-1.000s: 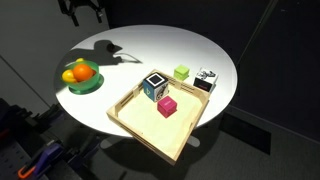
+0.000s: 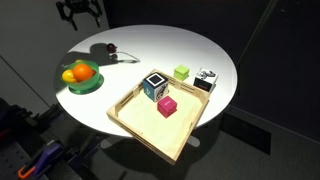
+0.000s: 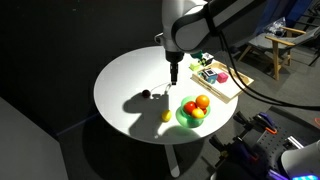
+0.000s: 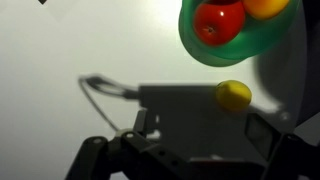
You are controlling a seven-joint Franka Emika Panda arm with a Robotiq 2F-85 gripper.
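My gripper stands open above the white table, nothing between its fingers. In exterior view 1 it hangs at the upper left, and in exterior view 2 the gripper (image 3: 174, 74) is over the table's middle. Just beyond the fingertips in the wrist view lies a round yellow fruit (image 4: 234, 95) on the tabletop. Beside it is a green bowl (image 4: 242, 48) holding a red fruit (image 4: 218, 22) and an orange one (image 4: 265, 6). Exterior view 2 shows the yellow fruit (image 3: 167, 115) apart from the bowl (image 3: 186, 120).
A wooden tray (image 2: 172, 152) holds a dark patterned cube (image 2: 155, 86) and a pink cube (image 2: 167, 106). Behind it are a green cube (image 2: 181, 72) and a black-and-white box (image 2: 205, 80). A dark-ended utensil (image 2: 111, 48) lies towards the far left; the table's middle is free.
Seen in exterior view 1, my gripper has shifted slightly to the left. The bowl, tray and cubes stay where they were.
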